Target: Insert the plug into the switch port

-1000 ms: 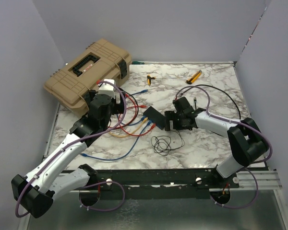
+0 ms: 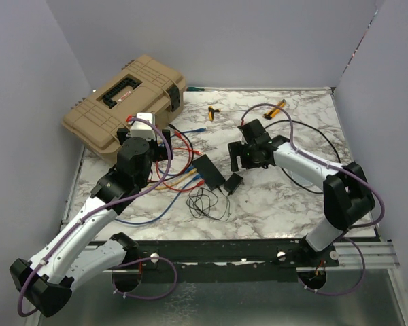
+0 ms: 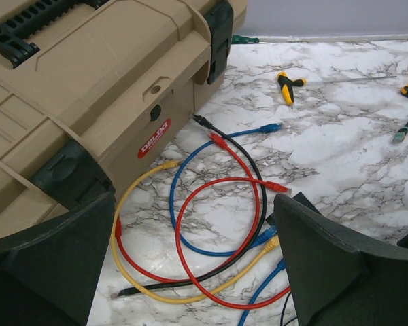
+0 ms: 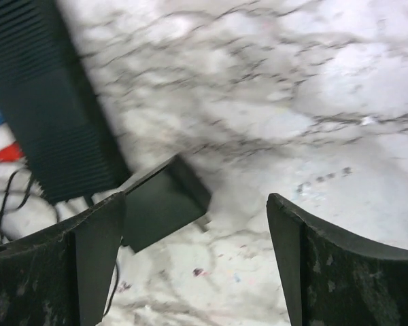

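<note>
The black switch (image 2: 207, 171) lies mid-table with blue, red and yellow cable ends at its left side; in the right wrist view it (image 4: 54, 102) is at upper left. A small black box (image 2: 233, 183), also seen in the right wrist view (image 4: 166, 204), lies by its lower corner with thin cords. My right gripper (image 2: 241, 155) hovers right of the switch, apart from it, fingers open and empty. My left gripper (image 2: 143, 138) is open above the cables near the case. In the left wrist view a black cable's plug (image 3: 399, 134) lies at the right.
A tan case (image 2: 122, 102) fills the back left. A yellow-handled tool (image 2: 211, 113) and a yellow knife (image 2: 275, 109) lie at the back. Loose cables (image 3: 183, 217) cover the left-centre; marble surface is clear at front right.
My right gripper has moved away from the switch since about a second ago. The switch and small box sit further left than one second ago, with the cables shifted too.
</note>
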